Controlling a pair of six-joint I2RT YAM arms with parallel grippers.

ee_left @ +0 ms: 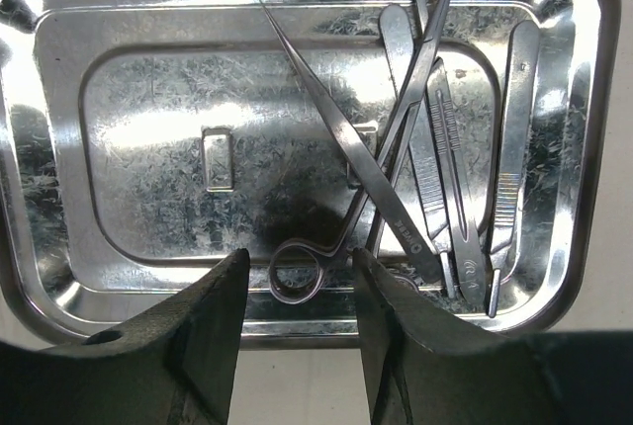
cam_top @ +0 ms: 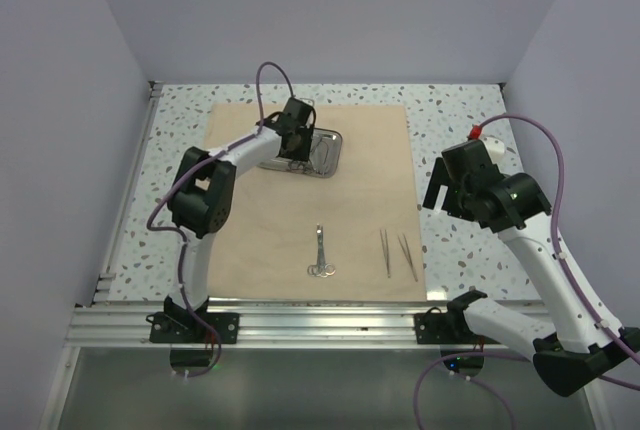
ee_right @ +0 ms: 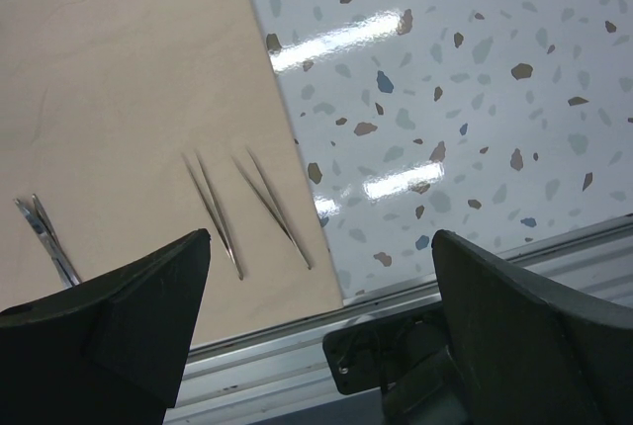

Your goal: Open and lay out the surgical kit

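Note:
The metal tray (cam_top: pixel 328 156) lies on the tan cloth at the far side, partly covered by my left arm. In the left wrist view, ring-handled scissors (ee_left: pixel 425 64) cross pointed tweezers (ee_left: pixel 331 114) inside it, and more flat-handled instruments (ee_left: pixel 514 119) line its right side. My left gripper hovers over the tray's near edge, fingers parted. One scissors ring (ee_left: pixel 295 272) shows between its fingertips, with no grip on it visible; the other ring is partly hidden. My right gripper (cam_top: pixel 437 192) stands wide open and empty, above the speckled table right of the cloth.
Ring-handled instruments (cam_top: pixel 320 253) lie on the near part of the cloth (cam_top: pixel 270 230). To their right are two pairs of thin tweezers (ee_right: pixel 213 212). The cloth's middle is bare, as is most of the speckled table (cam_top: pixel 470 270) on the right.

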